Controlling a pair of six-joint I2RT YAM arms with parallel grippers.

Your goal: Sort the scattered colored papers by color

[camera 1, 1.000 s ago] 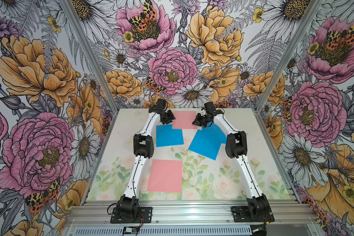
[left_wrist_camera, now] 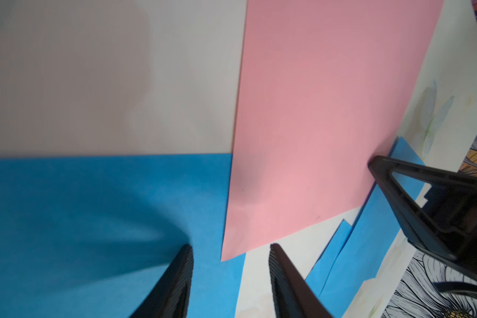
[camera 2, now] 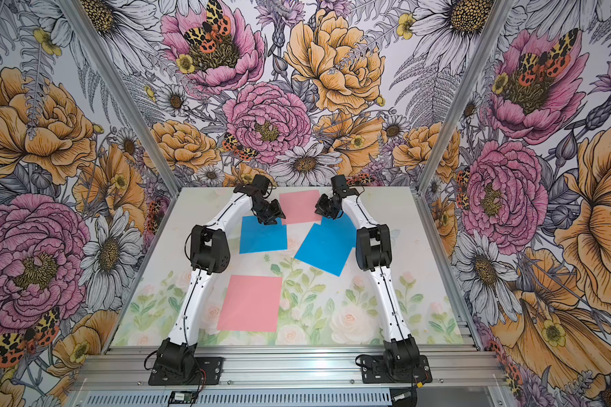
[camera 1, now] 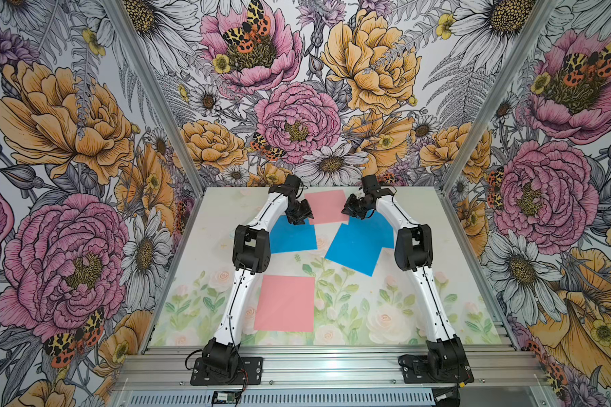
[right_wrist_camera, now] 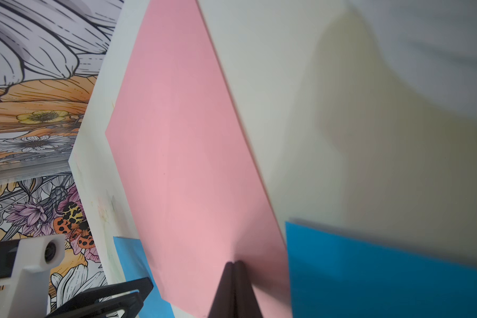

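The far pink paper lies between the two arms, its near left corner over the left blue paper. My left gripper is part open above that corner, with nothing gripped between its fingers. Against the pink sheet's right part stands my right gripper, shut, its tips on or just over the surface; no fold shows between them. Two overlapping blue sheets lie at the right, the nearer one turned at an angle and the farther one partly under the arm. Another pink paper lies flat nearer the front.
Pale, floral-printed table is free at front centre and front right. The two grippers work close together at the back, each visible in the other's wrist view. Patterned walls and metal posts enclose the table.
The left gripper has moved right and nearer, reaching the pink paper's near left corner. The far pink paper has shifted right and turned slightly, along with the right gripper's small move right.
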